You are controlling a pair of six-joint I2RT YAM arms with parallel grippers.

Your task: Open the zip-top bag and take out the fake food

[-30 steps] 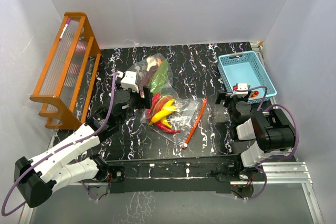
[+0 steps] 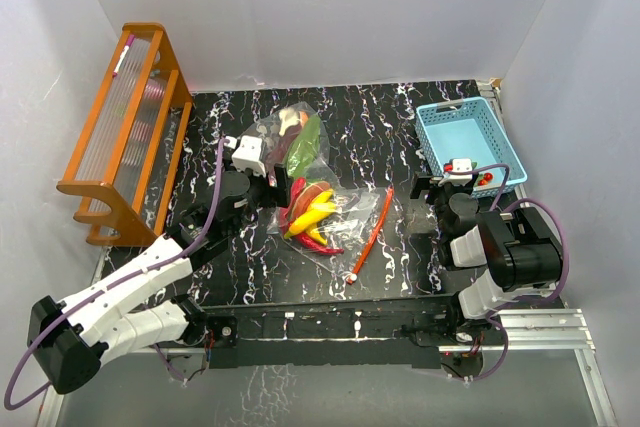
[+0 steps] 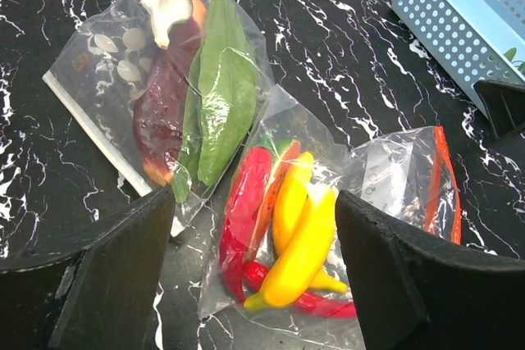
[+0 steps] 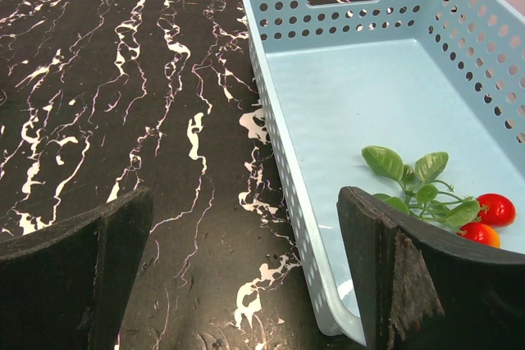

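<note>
Two clear zip bags lie on the black marbled table. The upper bag [image 3: 221,79] holds green pods, a brown piece and a pale piece. The lower bag [image 3: 295,235], with an orange-red zip edge, holds red peppers and yellow pieces. My left gripper [image 2: 268,185] hovers left of and over the bags, its fingers apart with nothing between. My right gripper [image 2: 430,185] is open beside the blue basket [image 4: 287,161], in which a green sprig [image 4: 422,194] and small tomatoes [image 4: 494,209] lie.
A wooden rack [image 2: 110,177] stands at the left. Walls enclose the table at back and sides. Bare table shows between the bags and the basket.
</note>
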